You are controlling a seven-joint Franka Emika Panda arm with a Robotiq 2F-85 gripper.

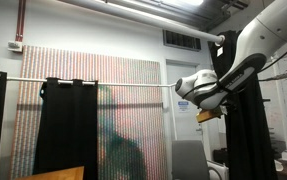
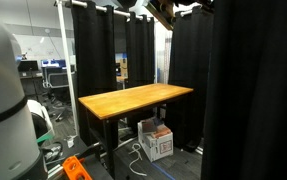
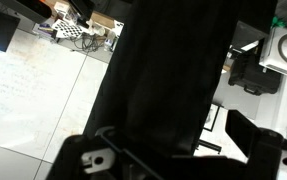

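Observation:
No object lies between the fingers of my gripper. In the wrist view its two dark fingers stand wide apart along the bottom edge, so it is open. A black curtain fills the space beyond them. The white and black arm (image 1: 248, 50) reaches in from the upper right in exterior view 1, high above the furniture. The wooden table (image 2: 133, 100) has a bare top in exterior view 2, and part of the arm (image 2: 163, 12) shows above it at the top edge.
Black curtains (image 1: 68, 125) hang around the workspace. Under the table a cardboard box (image 2: 155, 140) stands on the floor near a loose white cable (image 2: 135, 155). A grey chair (image 1: 190, 160) is below the arm. The air over the table is largely free.

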